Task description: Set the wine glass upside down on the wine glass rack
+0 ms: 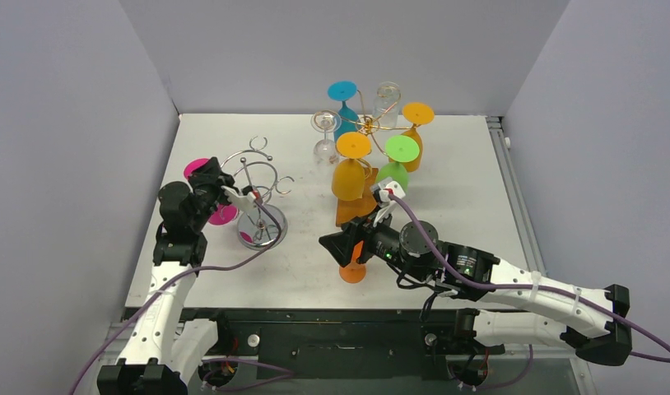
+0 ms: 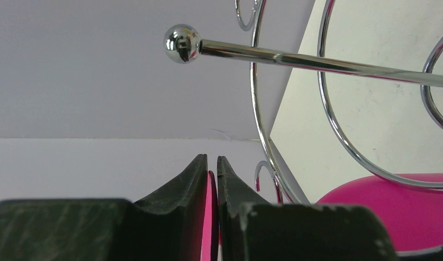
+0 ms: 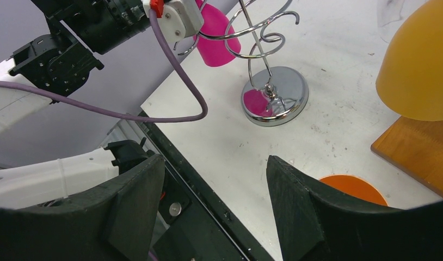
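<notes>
The pink wine glass hangs upside down at the left of the silver rack [image 1: 261,164]. Its pink foot [image 1: 197,168] shows beyond my left gripper from above, and its bowl [image 3: 218,41] opens downward beside the rack's hooks in the right wrist view. My left gripper is shut, with a thin pink edge between its fingers. Whether the stem sits inside a hook is hidden. The right gripper stands open and empty over the front middle of the table.
A gold rack [image 1: 368,125] with several upside-down glasses stands at the back. An orange glass [image 3: 355,187] is under my right gripper, by a wooden board [image 3: 415,149]. The right side of the table [image 1: 472,222] is bare.
</notes>
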